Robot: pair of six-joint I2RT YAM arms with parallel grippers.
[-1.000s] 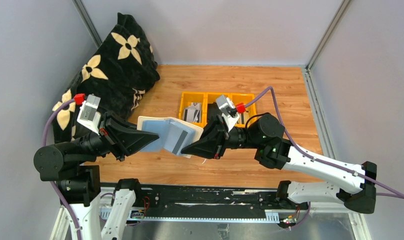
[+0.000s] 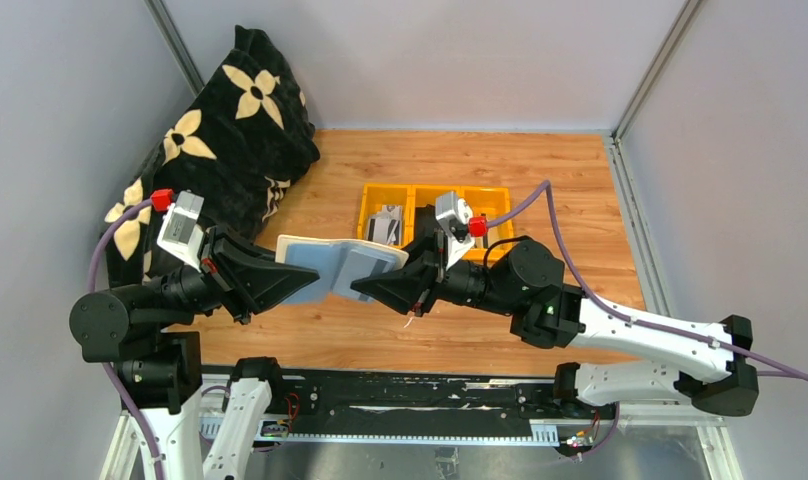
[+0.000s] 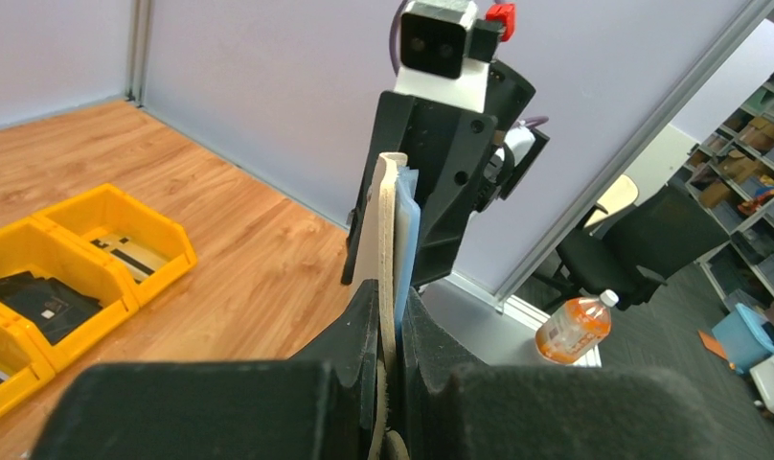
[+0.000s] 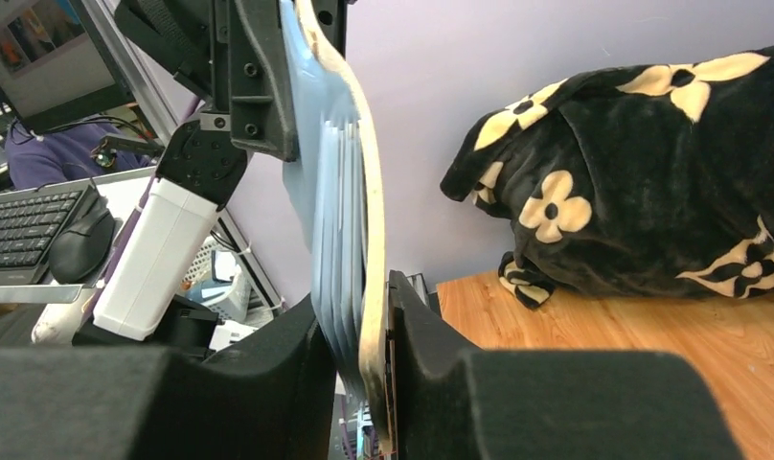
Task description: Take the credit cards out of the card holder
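An open card holder [image 2: 316, 262] with light blue sleeves and a cream cover hangs between my two grippers, held upright in both wrist views. My left gripper [image 2: 270, 290] is shut on its left end. My right gripper [image 2: 385, 292] is at the right-hand sleeves, its fingers round that edge; in the right wrist view the stacked sleeves [image 4: 337, 230] run down between the fingers, and how far those are closed is hard to tell.
Yellow bins [image 2: 364, 205] with cards and dark flat items stand at the back centre of the wooden floor [image 2: 460, 160]. A black flowered blanket [image 2: 230, 130] fills the back left. The front floor is clear.
My right gripper has shifted slightly left and back over the right-hand sleeves, covering more of their dark stripe. The left gripper has hardly moved.
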